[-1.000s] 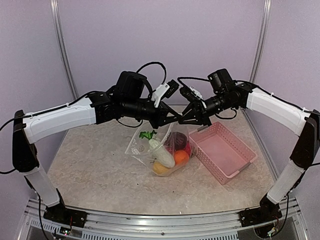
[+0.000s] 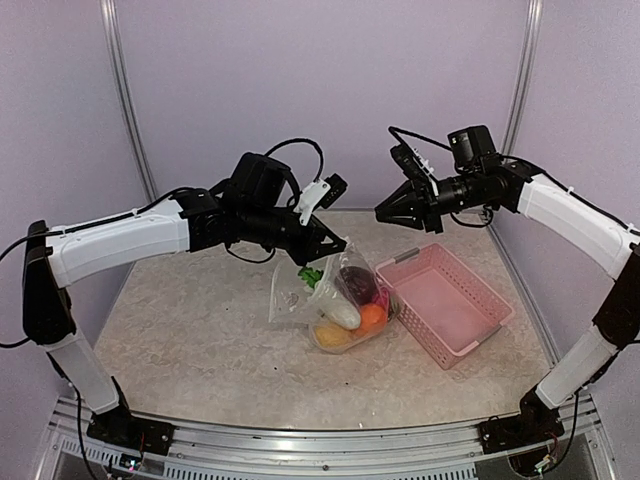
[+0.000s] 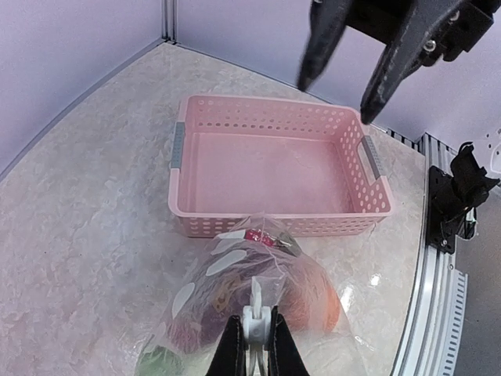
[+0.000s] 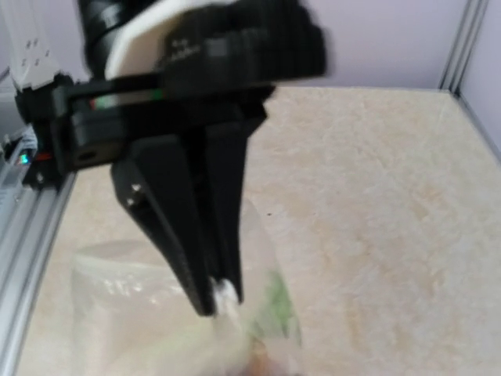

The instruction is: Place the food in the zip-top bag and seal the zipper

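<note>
The clear zip bag (image 2: 300, 300) stands mid-table, holding a white vegetable (image 2: 340, 312), an orange fruit (image 2: 371, 320), a yellow item (image 2: 331, 334), a dark purple item (image 2: 357, 283) and some greens. My left gripper (image 2: 332, 245) is shut on the bag's top edge, seen also in the right wrist view. My right gripper (image 2: 390, 212) is up and apart from the bag, to the right; in the left wrist view its fingers (image 3: 380, 86) are separated, with nothing seen between them.
The empty pink basket (image 2: 445, 300) (image 3: 262, 164) sits just right of the bag. The table is clear to the left and front.
My right gripper closed at the top edge of the clear zip bag but did not get hold of it. My right gripper has left the bag's top and moved up and right. My left gripper has shifted slightly left and down with the bag.
</note>
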